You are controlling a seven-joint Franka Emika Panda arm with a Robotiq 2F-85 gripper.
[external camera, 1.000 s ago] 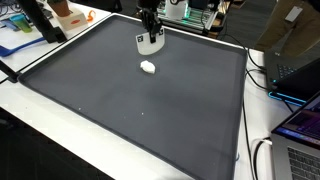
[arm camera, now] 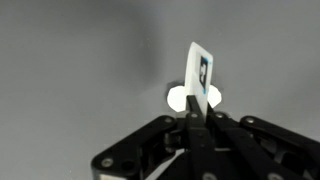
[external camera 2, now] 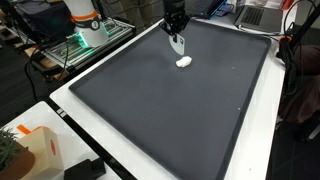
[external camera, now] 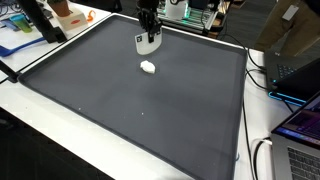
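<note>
My gripper is shut on a thin white item (arm camera: 201,70), which bears a dark and blue marking in the wrist view. In exterior view 1 this white item (external camera: 148,44) hangs below the gripper (external camera: 149,33), near the back of the dark table. A small white lump (external camera: 148,67) lies on the tabletop just in front of it. From the wrist, the lump (arm camera: 177,98) shows on both sides of the held item, which hides its middle. Exterior view 2 has the held item (external camera 2: 177,45) just above and behind the lump (external camera 2: 183,62).
The dark tabletop (external camera: 130,100) is bare over its front and middle, with a pale border (external camera: 105,131) along the edge. Laptops (external camera: 297,150) stand at the right in exterior view 1. A potted plant (external camera 2: 15,155) sits off the table in exterior view 2.
The held white item has shifted and turned slightly, its lower end a little to the left in exterior view 1. The lump on the table has stayed put.
</note>
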